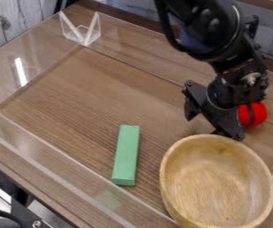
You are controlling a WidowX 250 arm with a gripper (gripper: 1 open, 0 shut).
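My black gripper [220, 119] is low over the table at the right, just behind a tan bowl [216, 191]. Right beside it, partly hidden behind its fingers, is a red rounded object [256, 115]. I cannot tell whether the fingers are open or shut, or whether they touch the red object. A green rectangular block [125, 155] lies to the left of the bowl.
A clear plastic holder [82, 27] stands at the back left. The wooden table [79, 98] is clear across its left. A raised edge runs along the back right.
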